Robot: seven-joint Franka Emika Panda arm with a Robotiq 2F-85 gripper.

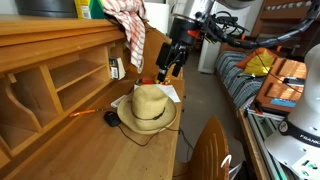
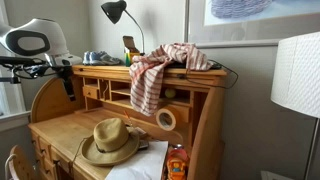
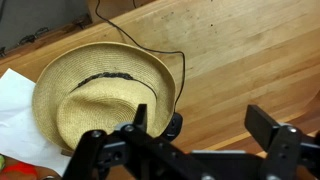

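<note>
On the wooden desk lies a tan straw hat [image 1: 150, 105], crown up, with a dark braided band [image 3: 112, 76]. My gripper [image 1: 172, 64] hangs in the air above the desk, beside the hat, its fingers apart and empty. In the wrist view, the gripper has its two black fingers spread over the bottom of the frame, the left one overlapping the hat's edge and the right one over bare desk. Exterior view 2 has the hat [image 2: 110, 144] near the desk's front, with white paper beside it.
A black mouse [image 3: 174, 126] with its cable sits beside the hat. An orange pen [image 1: 83, 112] lies near the cubbies. A striped cloth [image 2: 162, 75] drapes from the upper shelf, and an orange object [image 2: 177, 162] rests right of the white paper [image 2: 145, 163]. Bare desk surrounds the pen.
</note>
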